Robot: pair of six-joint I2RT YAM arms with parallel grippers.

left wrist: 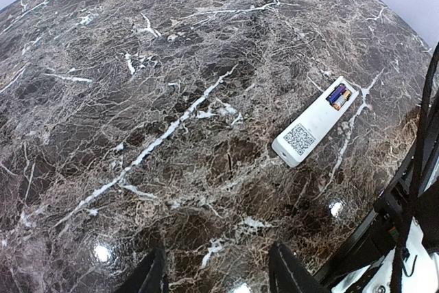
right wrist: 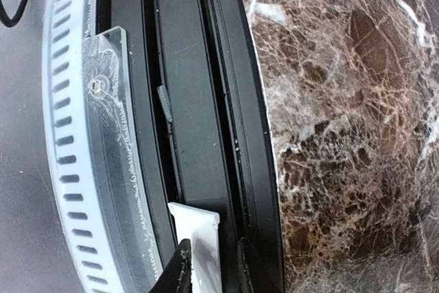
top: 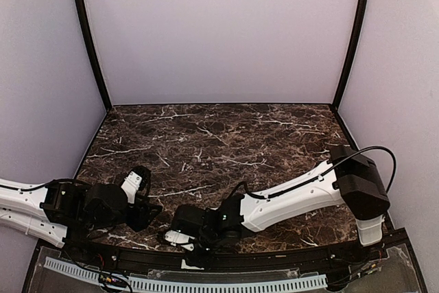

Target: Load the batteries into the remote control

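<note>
In the left wrist view a white remote lies on the marble table, its compartment holding two batteries, one purple, one with orange. My left gripper is part open, nothing between its fingers. My right gripper is part open over the front rail, around the upper part of a white plastic piece, probably the battery cover, lying on the black rail; whether it touches is not clear. In the top view that white piece shows beside the right gripper.
The black rail runs along the table's front edge beside a slotted white strip. The marble table is clear toward the back. Light walls enclose it on three sides.
</note>
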